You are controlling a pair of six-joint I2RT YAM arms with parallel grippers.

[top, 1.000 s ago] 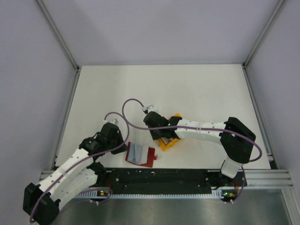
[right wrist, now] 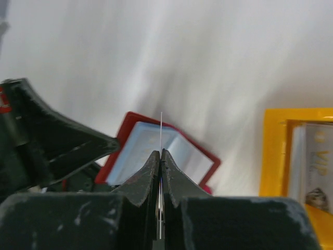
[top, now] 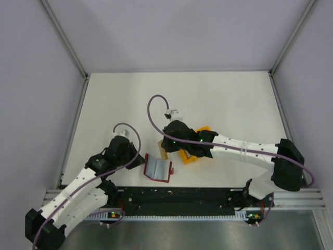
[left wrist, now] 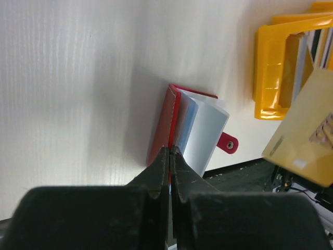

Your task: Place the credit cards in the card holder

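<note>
A gold card hangs from my right gripper, which is shut on it above the table. The left wrist view shows the card's face, while in the right wrist view the card is edge-on as a thin line. The red card holder lies open near the table's front edge, its clear sleeves partly raised. My left gripper is shut on the red cover edge of the holder. The card is just behind the holder in the top view, apart from it.
A yellow box stands right of the holder, with more cards upright in it. The right arm partly covers it from above. Behind both arms the white table is clear.
The right gripper has risen from the yellow box with the gold card, which now shows below it. The holder's cover has tilted up slightly at the left gripper. The box has shifted a little right.
</note>
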